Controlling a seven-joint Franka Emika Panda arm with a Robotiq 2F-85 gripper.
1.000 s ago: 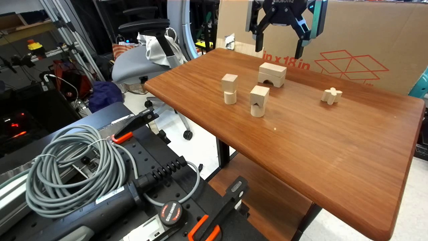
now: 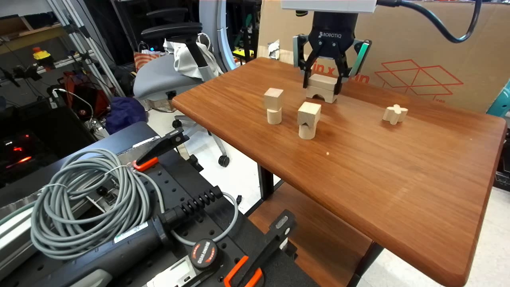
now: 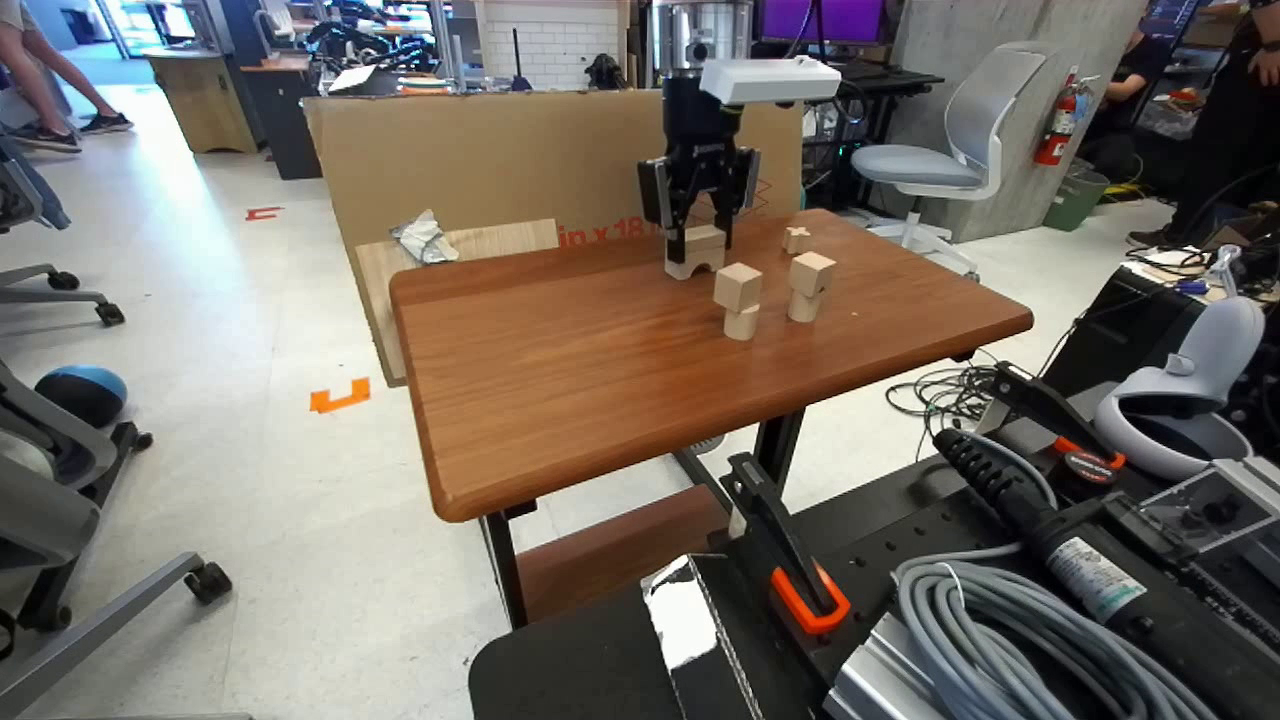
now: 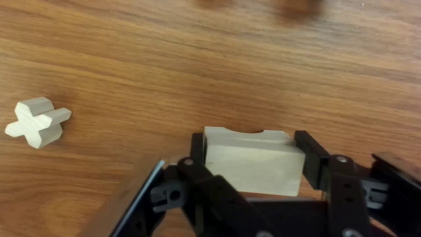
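Note:
At the far side of the table, a flat wooden block (image 2: 324,81) rests on an arched wooden block (image 2: 321,94). My gripper is shut on the flat block, one finger (image 4: 197,146) at each end of it. In the wrist view the flat block (image 4: 252,168) covers most of the arched one. Nearer the front stand two small stacks: a cube (image 2: 273,98) on a cylinder (image 2: 274,116), and a notched block (image 2: 309,113) on another cylinder (image 2: 306,131). A wooden cross-shaped piece (image 4: 32,123) stands alone to one side.
The brown tabletop (image 2: 406,181) is clear across its right and front parts in exterior view 1. A cardboard sheet (image 3: 480,168) stands upright along the far edge. Black cart gear and coiled cable (image 2: 86,201) lie off the table.
My gripper has come down from above the two-block stack and closed on its upper block. That stack appears shifted slightly left in exterior view 1; the other blocks have stayed put.

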